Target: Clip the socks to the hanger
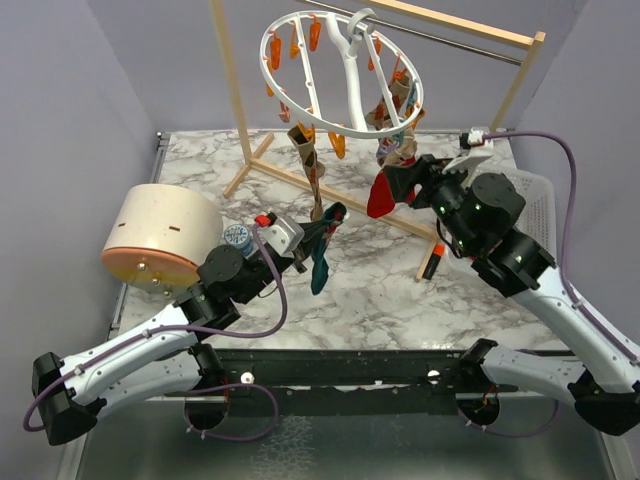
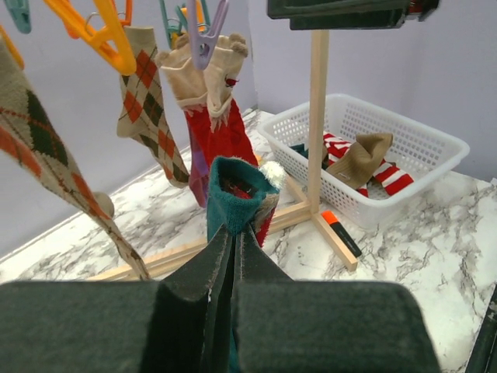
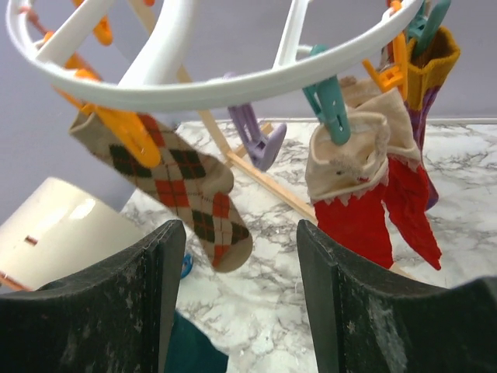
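Observation:
A round white hanger (image 1: 352, 100) with clips hangs overhead, holding argyle socks (image 2: 144, 101) and red socks with cream cuffs (image 2: 218, 128). My left gripper is shut on a teal sock (image 2: 229, 194), which dangles below and left of the hanger's right-side socks. My right gripper (image 1: 410, 178) is up beside the hanger's right side, part open with nothing between its fingers; in the right wrist view, clips and clipped socks lie ahead of it.
A white basket (image 2: 373, 194) with more socks stands at the right. The wooden stand (image 2: 318, 116), a marker (image 2: 342, 233) and a cream cylindrical object (image 1: 162, 235) are around the marble table.

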